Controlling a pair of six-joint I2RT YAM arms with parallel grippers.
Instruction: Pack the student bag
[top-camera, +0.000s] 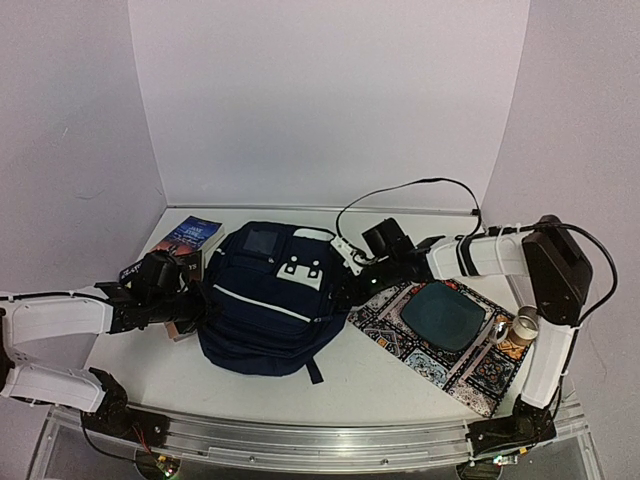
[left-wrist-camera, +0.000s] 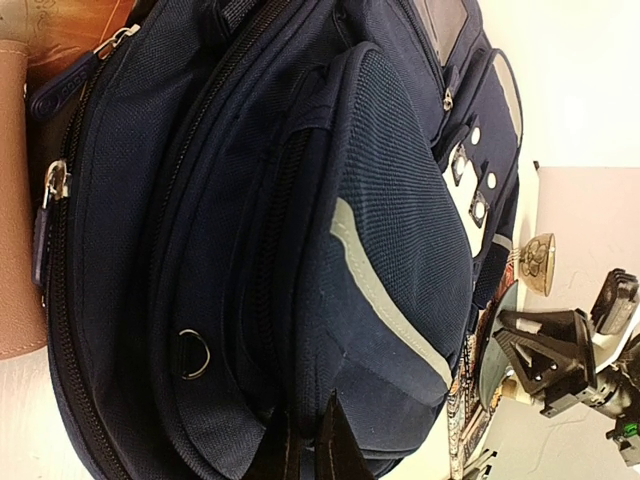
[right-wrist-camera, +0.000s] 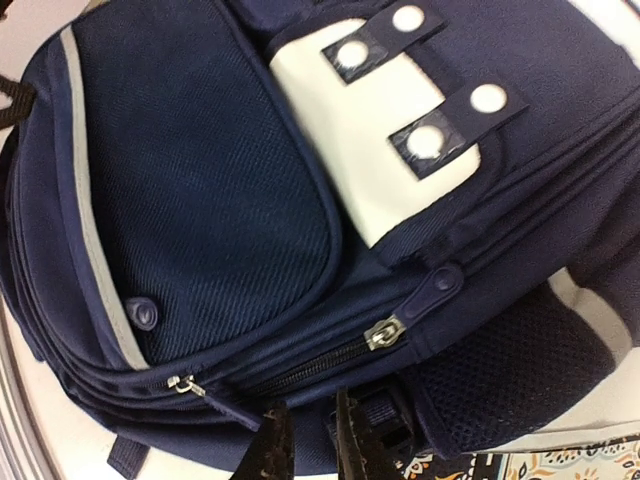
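The navy backpack (top-camera: 270, 300) lies on the table with its front pockets facing up. At its left side is my left gripper, its dark fingertips right against the bag's edge; whether they pinch the cloth is hard to see. My right gripper is over the bag's right side, fingers apart with a gap between them. Just left of those fingers is a zipper pull (right-wrist-camera: 235, 410), and another metal slider (right-wrist-camera: 384, 333) sits farther along a partly parted zipper. The bag's inside is hidden.
Books (top-camera: 190, 236) lie left of the bag, partly under my left arm. On the right, a patterned mat (top-camera: 400, 335) carries a dark green plate-like item (top-camera: 442, 316) and a metal cup (top-camera: 524, 325). The table front, between bag and mat, is clear.
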